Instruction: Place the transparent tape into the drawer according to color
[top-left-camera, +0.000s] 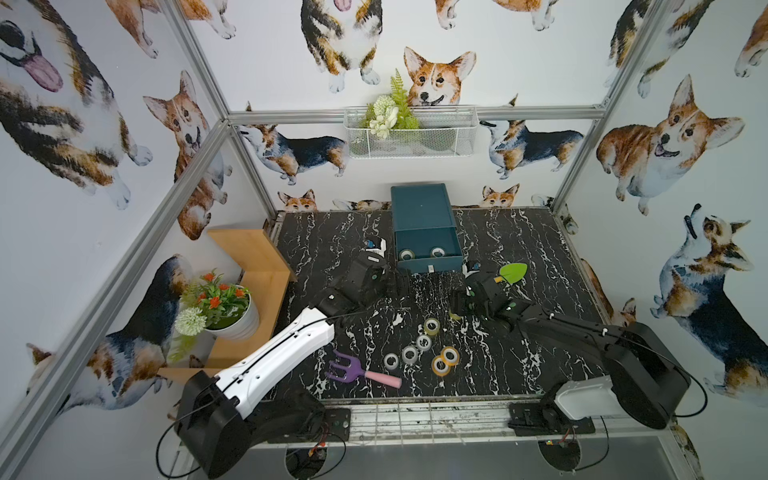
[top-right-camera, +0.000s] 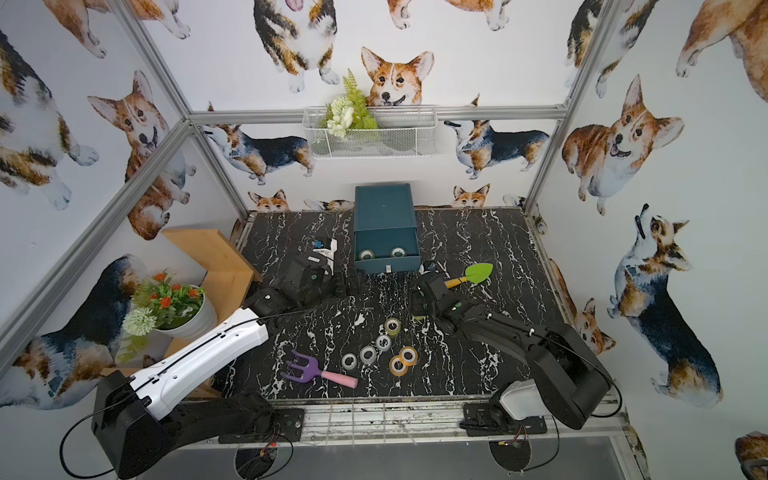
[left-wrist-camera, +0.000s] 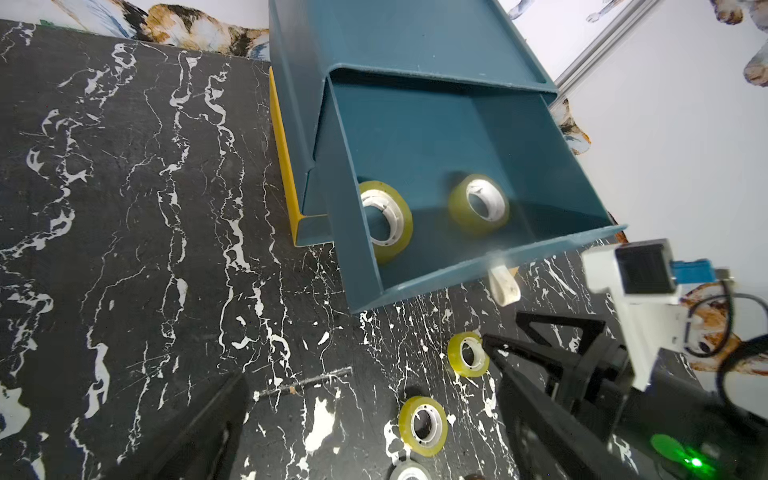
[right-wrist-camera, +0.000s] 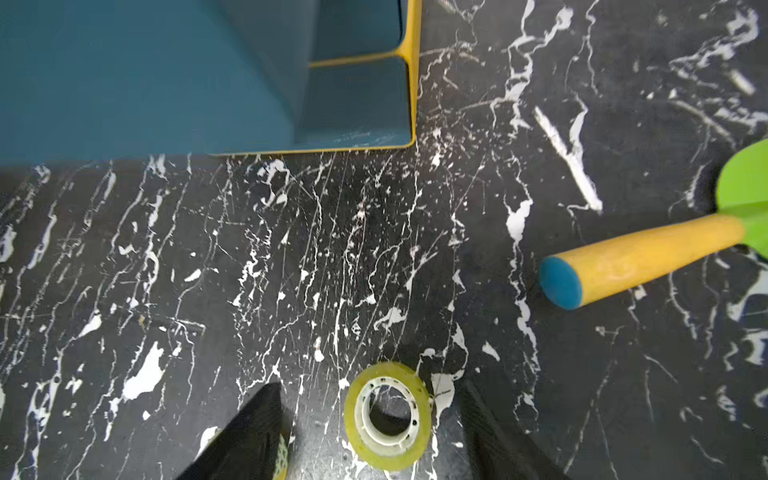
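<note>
A blue-green drawer (left-wrist-camera: 450, 274) stands pulled out of its box. Inside lie two yellowish clear tape rolls, the left tape (left-wrist-camera: 406, 233) by the side wall and the right tape (left-wrist-camera: 489, 226) further in. Below the drawer front, one yellowish tape (right-wrist-camera: 352, 410) lies flat on the table between the fingers of my right gripper, which is open around it from above. Another yellowish tape (left-wrist-camera: 405, 418) lies nearer the front. My left gripper stands open left of the drawer front, holding nothing.
Several grey and orange-edged rolls, including a grey tape (top-left-camera: 403, 356) and an orange tape (top-left-camera: 433, 368), lie toward the front. A purple fork (top-left-camera: 345, 369) sits beside them. A green trowel (right-wrist-camera: 664, 253) lies right of the box. Back left is clear.
</note>
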